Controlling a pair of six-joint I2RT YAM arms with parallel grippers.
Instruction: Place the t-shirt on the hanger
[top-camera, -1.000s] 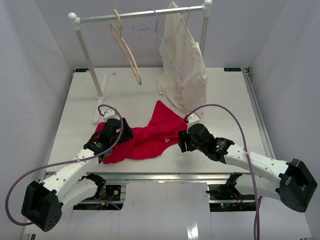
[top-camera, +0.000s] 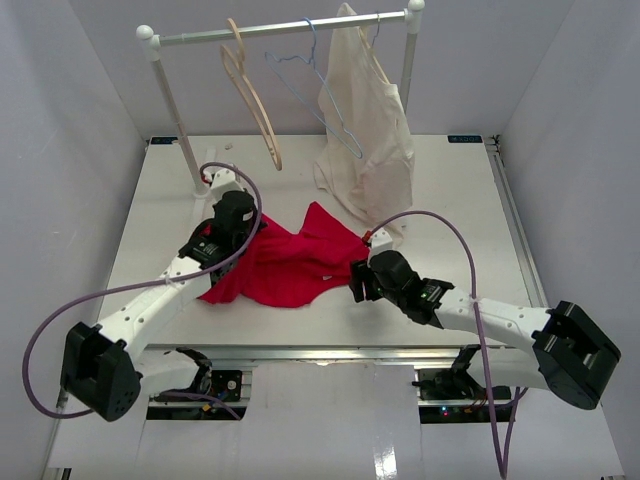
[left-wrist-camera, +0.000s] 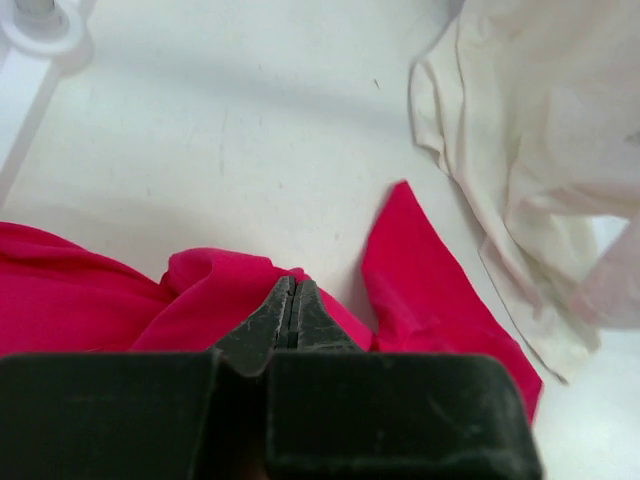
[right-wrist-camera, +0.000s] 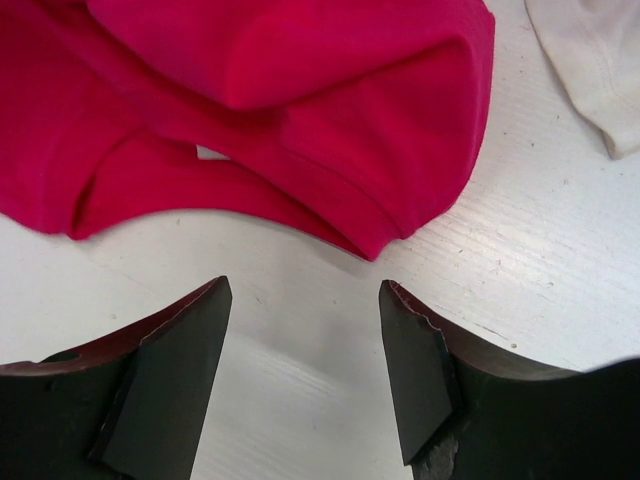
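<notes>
The red t-shirt (top-camera: 295, 270) lies crumpled on the white table, its left part lifted by my left gripper (top-camera: 225, 240). In the left wrist view that gripper is shut on a fold of red fabric. My right gripper (top-camera: 365, 280) is open at the shirt's near right edge; in the right wrist view its empty fingers (right-wrist-camera: 170, 370) are just short of the cloth (right-wrist-camera: 330, 150). A wooden hanger (top-camera: 255, 105) and a blue hanger (top-camera: 335, 122) hang empty from the rail.
The rail (top-camera: 265, 30) stands on posts at the back. A cream garment (top-camera: 365, 150) hangs at its right, draping onto the table beside the red shirt. Bare table lies at the right and along the front.
My left gripper has risen and moved toward the back, pulling the red shirt's left part with it.
</notes>
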